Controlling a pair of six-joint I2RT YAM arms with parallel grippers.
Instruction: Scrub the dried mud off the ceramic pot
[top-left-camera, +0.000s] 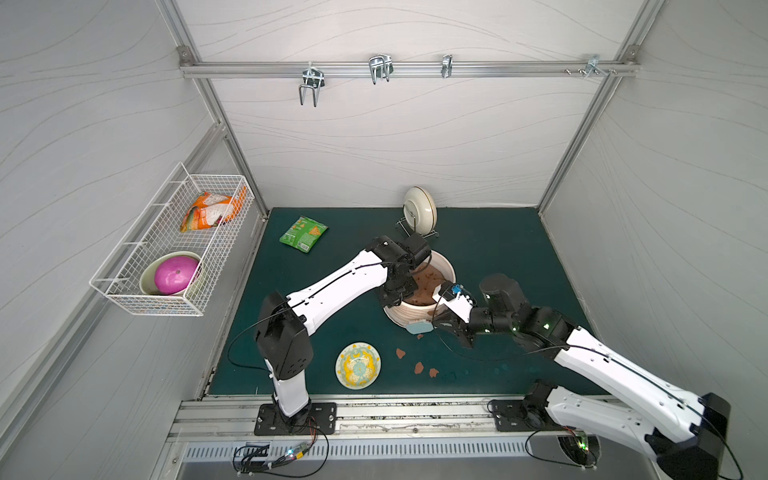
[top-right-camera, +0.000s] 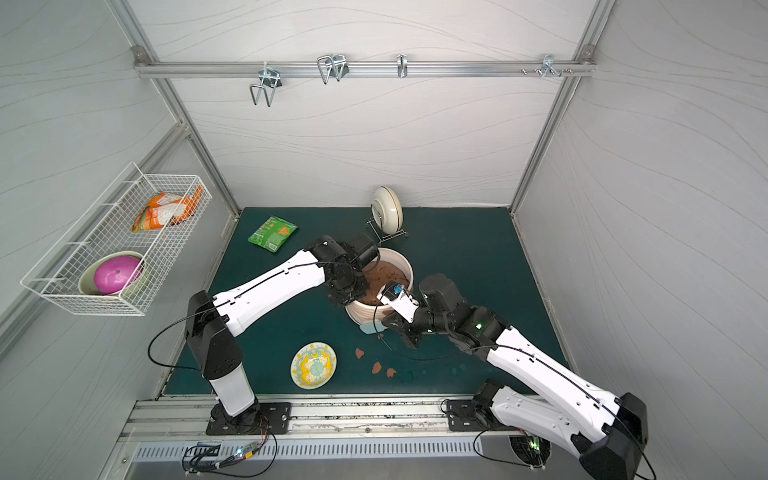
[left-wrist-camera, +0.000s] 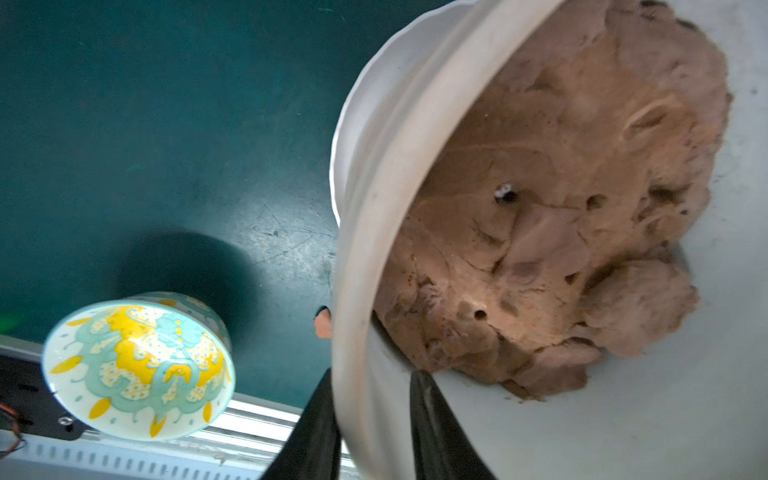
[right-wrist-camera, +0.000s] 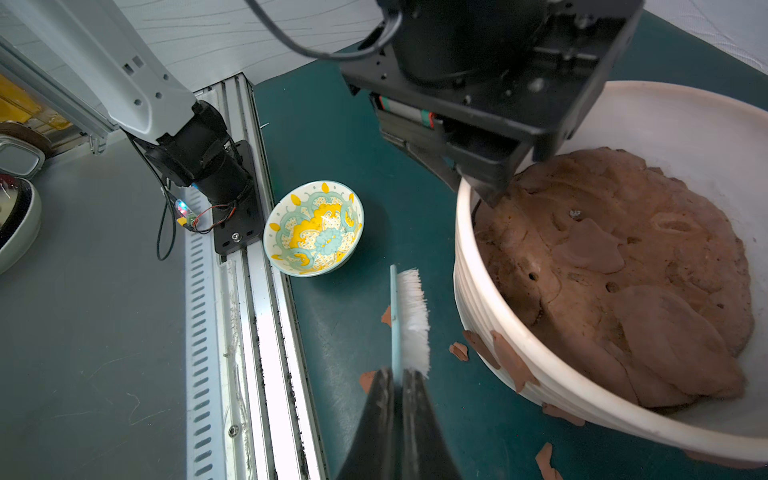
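Observation:
The pale ceramic pot (right-wrist-camera: 466, 276) stands on a white saucer (left-wrist-camera: 352, 136), with brown soil (left-wrist-camera: 552, 216) inside. Brown mud patches (right-wrist-camera: 514, 360) cling to its outer wall just under the rim, in the right wrist view. My left gripper is open astride the pot's rim, one finger outside and one inside; a gap shows on the inner side. Shut on a thin light-blue brush (right-wrist-camera: 395, 324) with white bristles, my right gripper is in front of the pot. The bristles face the wall but stand apart from it in the right wrist view.
A patterned bowl (top-left-camera: 357, 365) sits front left of the pot. Mud flakes (top-left-camera: 418, 368) lie on the green table nearby. Behind are a plate rack with plates (top-left-camera: 420, 210) and a green packet (top-left-camera: 303, 233). The table's right rear is clear.

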